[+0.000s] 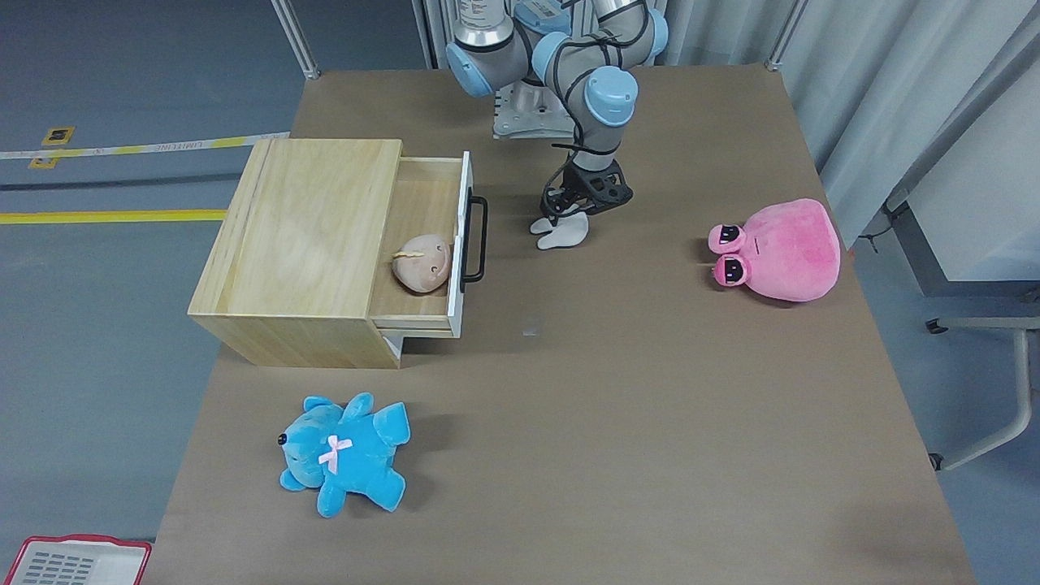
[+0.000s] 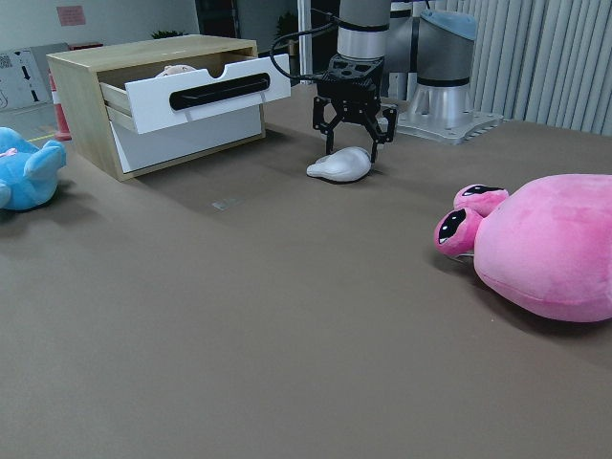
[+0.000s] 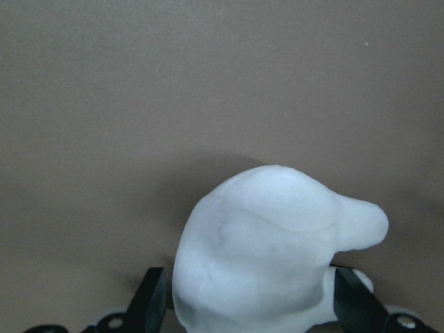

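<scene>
A white soft object lies on the table, with my gripper lowered around it. In the wrist view its black fingers flank the white object at the bottom of the frame; whether they press on it I cannot tell.
A wooden cabinet has an open drawer holding a beige plush. A blue bear lies front left, a pink plush at the right. The middle foreground is clear.
</scene>
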